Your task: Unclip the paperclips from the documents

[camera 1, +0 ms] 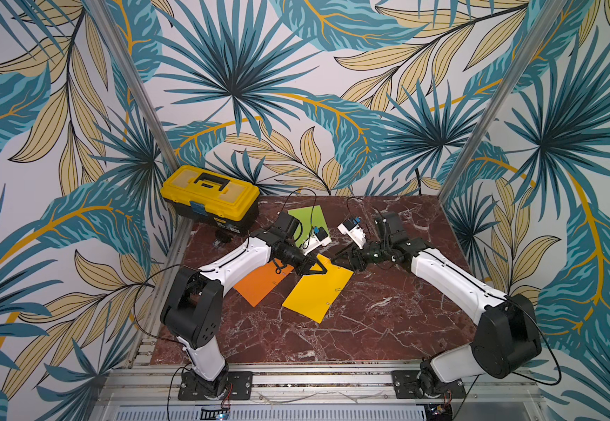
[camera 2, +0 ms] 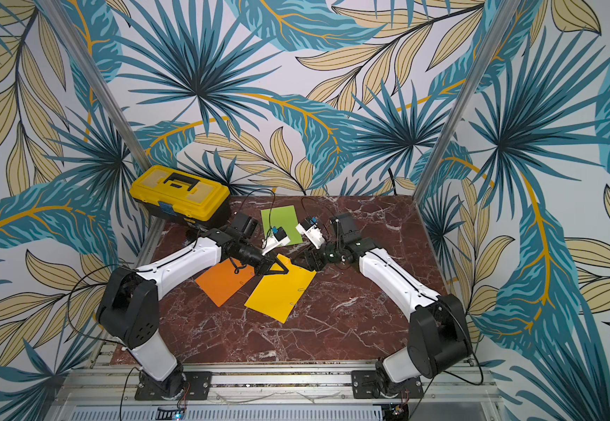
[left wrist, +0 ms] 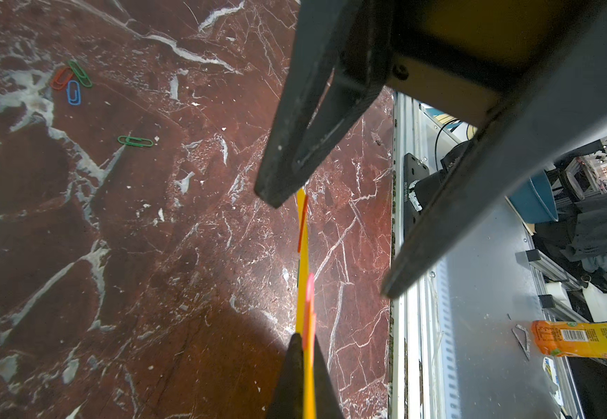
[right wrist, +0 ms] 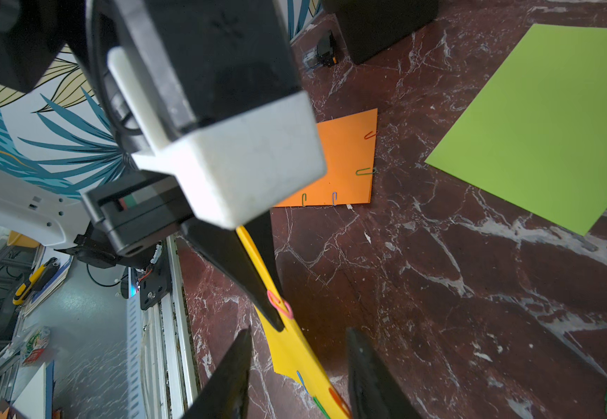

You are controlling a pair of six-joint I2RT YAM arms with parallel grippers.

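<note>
My left gripper (camera 1: pixel 319 265) is shut on the yellow document (camera 1: pixel 315 298), which is held up edge-on in the left wrist view. A pink paperclip (right wrist: pixel 280 303) sits on that edge by the left fingertips, with more clips farther along. My right gripper stands part open at the document's edge, its fingertips blurred. The orange document (right wrist: pixel 341 157) lies on the table with several clips on it. The green document (right wrist: pixel 533 125) lies at the back. Loose paperclips (left wrist: pixel 73 90) lie on the tabletop.
A yellow-lidded toolbox (camera 1: pixel 210 200) stands at the back left of the marble table. The front and right of the tabletop are mostly clear.
</note>
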